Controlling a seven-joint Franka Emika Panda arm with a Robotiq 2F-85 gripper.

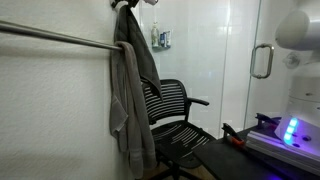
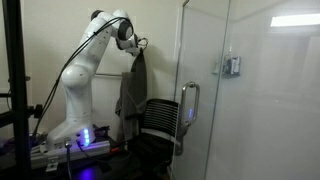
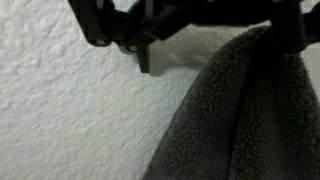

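Note:
A dark grey towel hangs along the wall, close to the end of the rail. Its upper part rises above the rail to a narrow peak beside my gripper, which is cut off by the top of exterior view 1. High on the wall in exterior view 2, my gripper is just above the towel. In the wrist view, the open fingers have one dark finger against bare wall; the towel's fuzzy peak reaches the other finger, where their contact is partly hidden.
A black mesh-backed chair stands beside the towel, with a dark table in front. The glass door with a metal handle is to the right. A small wall shelf holds bottles.

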